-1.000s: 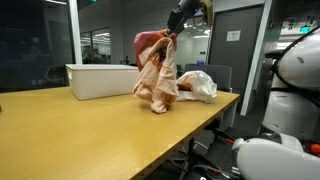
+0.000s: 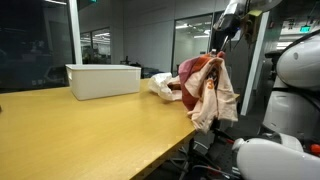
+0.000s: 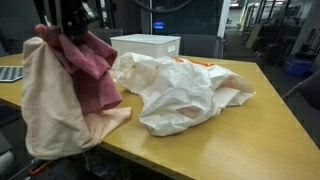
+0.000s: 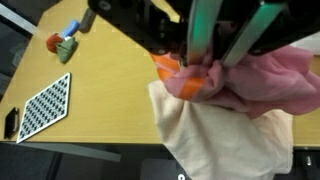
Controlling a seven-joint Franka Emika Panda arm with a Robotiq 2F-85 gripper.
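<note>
A pink and peach cloth [image 2: 212, 95] hangs from my gripper [image 2: 218, 55] at the table's right end in exterior view 1. Bunched pink folds [image 3: 90, 70] and a long pale peach part [image 3: 50, 105] drape down past the table's edge in exterior view 2. In the wrist view my gripper is shut on the gathered cloth [image 4: 265, 85]; the folds hide its fingertips. An orange patch [image 4: 180, 80] shows beside the fingers.
A crumpled white plastic bag [image 3: 185, 95] lies on the wooden table [image 3: 270, 130]. Behind it stands a white box [image 2: 103, 81]. In the wrist view there are a white grid rack [image 4: 45, 107] and small coloured objects [image 4: 66, 47]. Much of the table is bare.
In exterior view 1 the gripper has carried the cloth to the right and lower, from above the table to its right end. The cloth stays in its grasp.
</note>
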